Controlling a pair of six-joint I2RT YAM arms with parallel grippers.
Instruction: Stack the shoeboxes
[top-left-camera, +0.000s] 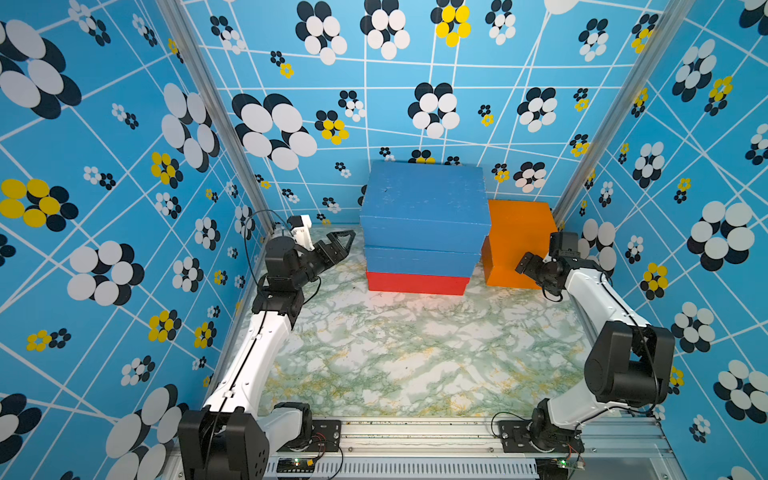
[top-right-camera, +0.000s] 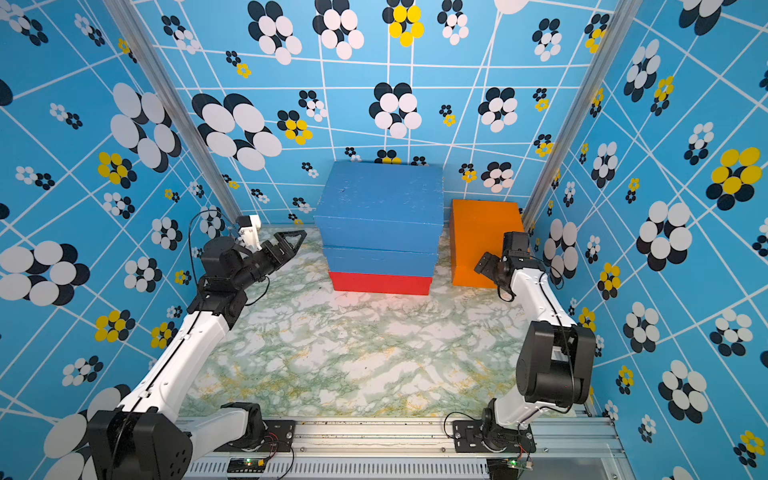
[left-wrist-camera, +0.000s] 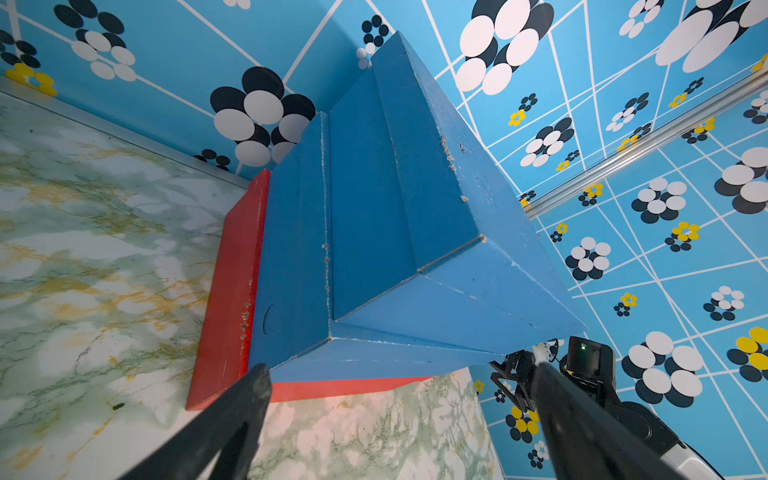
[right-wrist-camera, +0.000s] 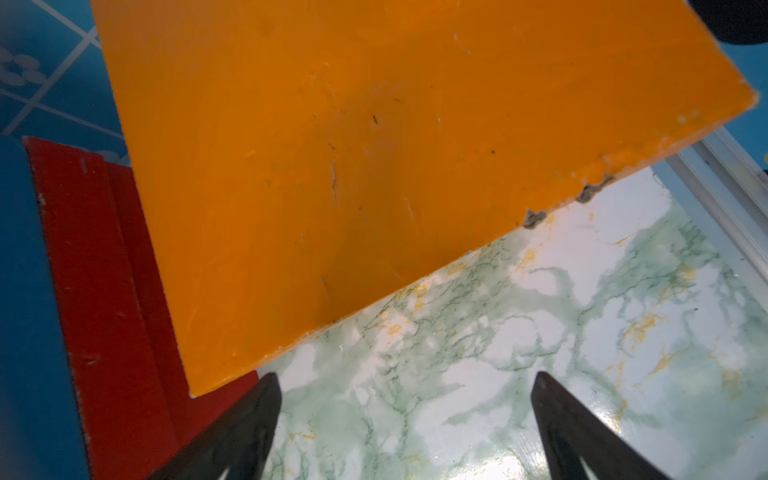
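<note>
Two blue shoeboxes, the upper one (top-left-camera: 424, 196) on the lower one (top-left-camera: 424, 262), rest on a red shoebox (top-left-camera: 416, 283) against the back wall. In the left wrist view the upper blue box (left-wrist-camera: 448, 160) sits slightly turned on the one below. To the right of this stack an orange shoebox (top-right-camera: 484, 232) stands on the floor by itself. My left gripper is open, left of the stack and apart from it. My right gripper is open too, at the orange box's front right; the orange box (right-wrist-camera: 384, 160) fills the upper right wrist view, nothing between the fingers.
The marbled floor (top-left-camera: 400, 352) in front of the boxes is clear. Little room lies between the stack and the orange box. The right wall (top-left-camera: 632, 240) is close behind my right gripper, and a metal rail (top-left-camera: 416, 432) runs along the front.
</note>
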